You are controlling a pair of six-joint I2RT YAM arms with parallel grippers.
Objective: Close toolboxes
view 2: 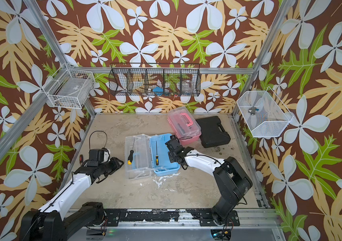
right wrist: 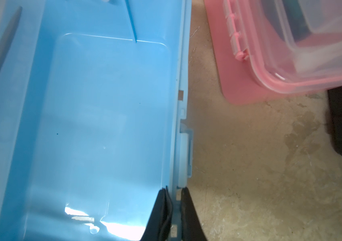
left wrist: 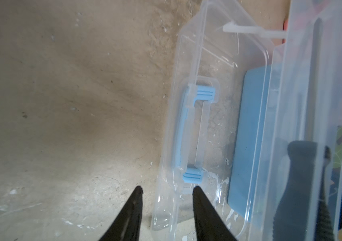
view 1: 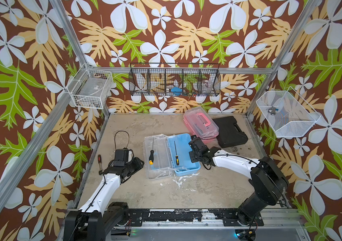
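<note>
The blue toolbox point(view 1: 187, 168) lies open mid-table, its clear lid point(view 1: 157, 174) folded out to the left. One screwdriver point(view 1: 151, 157) with a black and yellow handle rests in the lid, another point(view 1: 177, 159) in the blue base. Left of the lid, my left gripper is part open; in the left wrist view the lid's outer edge, beside its blue handle point(left wrist: 192, 175), shows between the fingers without visible grip. At the base's right side, my right gripper is closed with the thin blue rim between its fingertips.
A shut pink toolbox point(view 1: 200, 122) and a black case point(view 1: 230, 131) stand behind, close to the right arm. A red-handled screwdriver point(view 1: 99, 160) lies at the left edge. Free table surface lies in front of the toolbox.
</note>
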